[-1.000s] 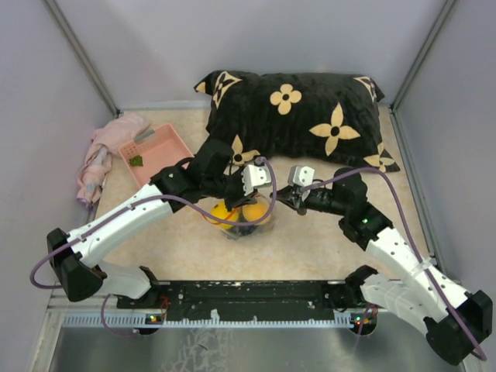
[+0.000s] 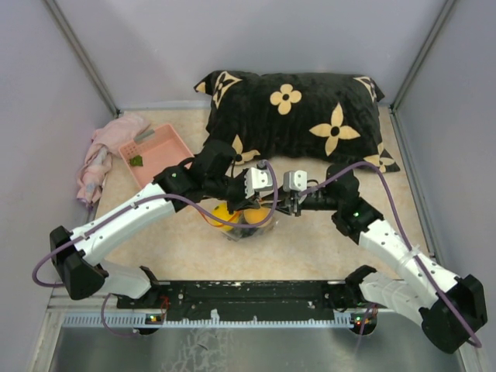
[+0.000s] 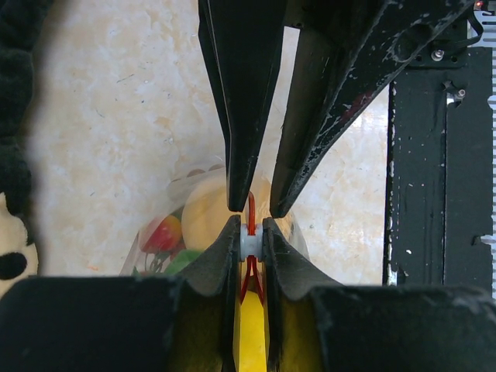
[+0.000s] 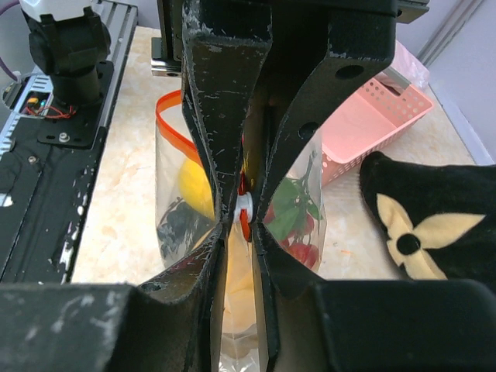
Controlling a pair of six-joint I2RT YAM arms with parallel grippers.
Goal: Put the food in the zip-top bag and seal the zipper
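A clear zip top bag [image 2: 246,229] holding yellow, orange, red and green food stands upright in the middle of the table beneath both grippers. Its red zipper strip [image 4: 170,124] runs along the top, with a white slider [image 3: 250,245]. My left gripper has its fingertips closed around the slider, one on each side. My right gripper is at the same zipper spot, its fingertips a little apart around the slider and red strip; whether it grips cannot be told.
A pink basket [image 2: 167,147] with a pink cloth [image 2: 101,159] beside it sits at the back left. A black flowered cushion [image 2: 287,124] fills the back. Bare table lies in front and to the right.
My right gripper has moved left to meet the left gripper at the zipper. The left arm and the bag look nearly unchanged.
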